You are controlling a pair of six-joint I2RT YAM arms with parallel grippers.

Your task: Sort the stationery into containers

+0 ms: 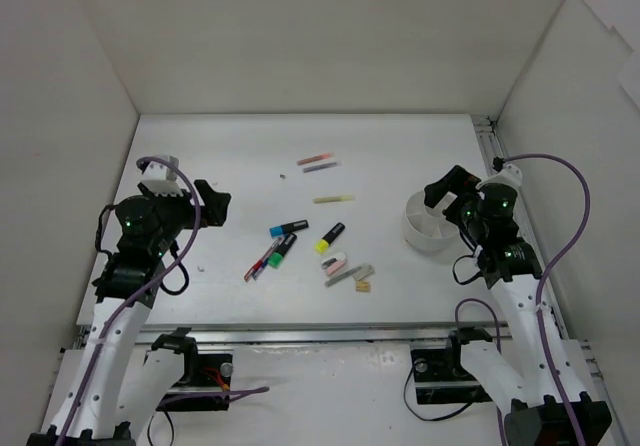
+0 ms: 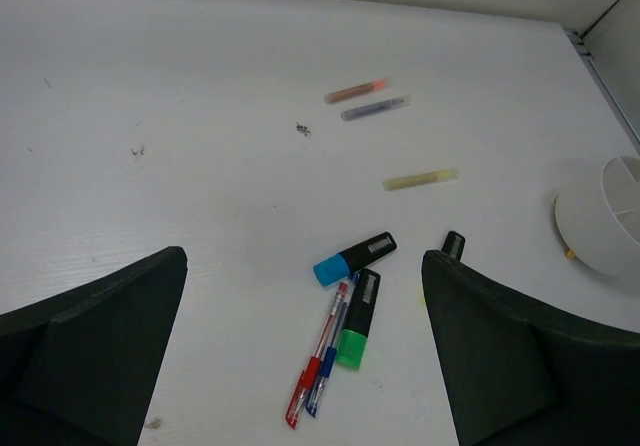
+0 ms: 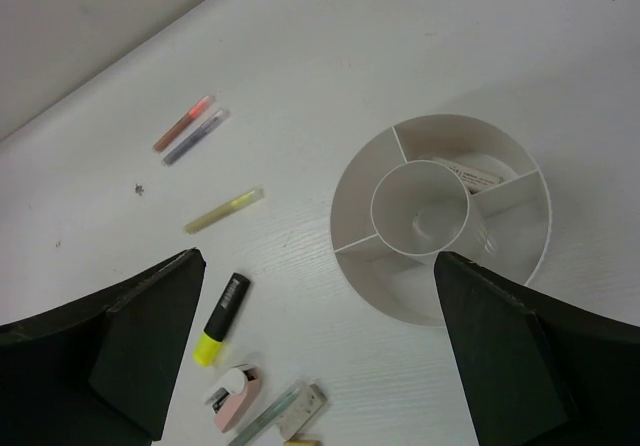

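Note:
A white divided round container (image 3: 355, 196) sits at the table's right, a small item (image 3: 470, 174) in one compartment. Mid-table lie a blue highlighter (image 2: 355, 258), a green one (image 2: 358, 321), a yellow one (image 3: 225, 316), red pen (image 2: 310, 366), blue pen (image 2: 325, 366), pink-white stapler (image 3: 237, 396), grey strip (image 3: 268, 416), pale block (image 3: 300, 414) and wooden piece (image 1: 362, 286). Behind are orange (image 1: 315, 158), grey (image 1: 320, 166) and yellow sticks (image 1: 333, 199). My left gripper (image 1: 215, 203) hangs open over the left side; my right gripper (image 1: 440, 191) is open above the container.
The white table (image 1: 200, 286) is clear at the back and in the left part. Walls enclose it at the back and both sides.

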